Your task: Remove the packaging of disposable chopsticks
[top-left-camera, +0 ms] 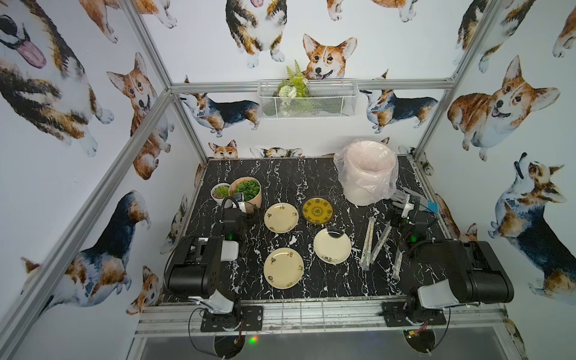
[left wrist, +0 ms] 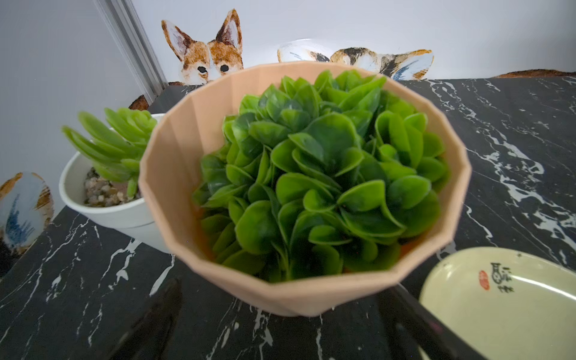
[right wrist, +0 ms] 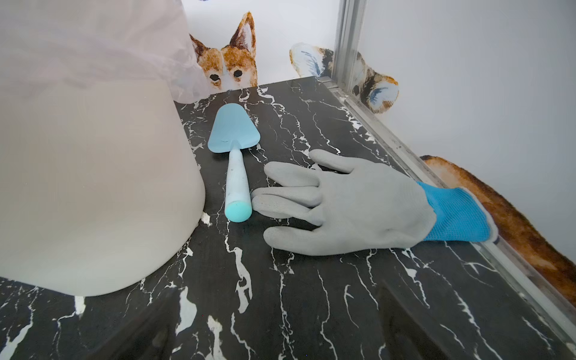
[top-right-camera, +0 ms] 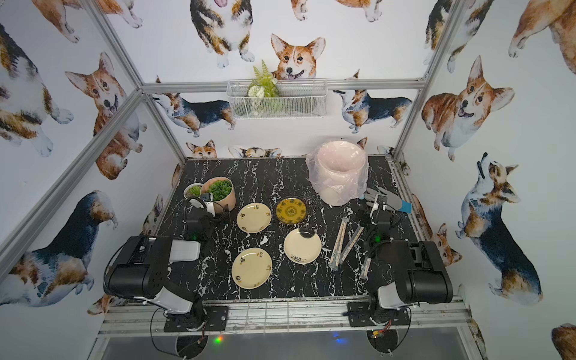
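Observation:
Slim wrapped chopstick packets lie on the black marbled table at the right: a long one point(top-left-camera: 367, 243), a second point(top-left-camera: 380, 243) slanting close beside it, and a third point(top-left-camera: 397, 264) partly covered by the right arm. My left gripper is open and empty, its dark fingers point(left wrist: 153, 324) spread in front of a potted green plant. My right gripper also stands open with nothing between its fingers; bare table and a grey glove show ahead of it. Neither wrist view shows the chopsticks.
Cream plates point(top-left-camera: 283, 268) and an amber plate point(top-left-camera: 317, 210) occupy the middle. A pink bin point(top-left-camera: 360, 189) with a clear bag stands behind the chopsticks. The glove point(right wrist: 372, 204) and blue trowel point(right wrist: 234, 132) lie at right; a peach plant pot point(left wrist: 174, 180) stands at left.

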